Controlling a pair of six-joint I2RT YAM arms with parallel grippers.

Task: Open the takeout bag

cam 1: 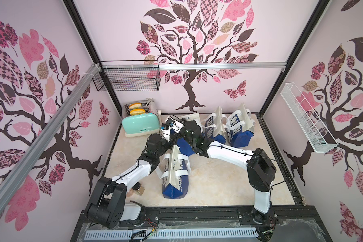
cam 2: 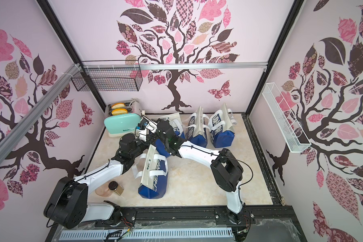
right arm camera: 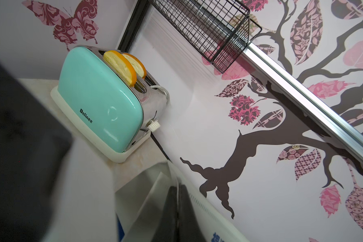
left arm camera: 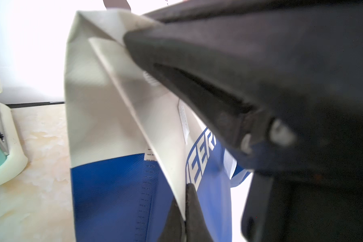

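Observation:
A blue and cream takeout bag (left arm camera: pixel 109 193) fills much of the left wrist view, its cream top partly folded and creased. My left gripper is shut on the thin cream edge of its mouth. In the right wrist view, my right gripper is shut with a thin edge of the cream rim (right arm camera: pixel 207 213) between its fingers. From above, both grippers meet close together over this bag (cam 1: pixel 186 147) and hide much of its top. The right gripper's dark body (left arm camera: pixel 270 80) crosses the left wrist view, by the upper rim.
Another blue and cream bag (cam 1: pixel 183 185) lies in front of the grippers. Two more bags (cam 1: pixel 240 138) stand at the back right. A mint toaster (cam 1: pixel 140 124) is at the back left, a small jar (cam 2: pixel 116 187) at the front left. The right front table is clear.

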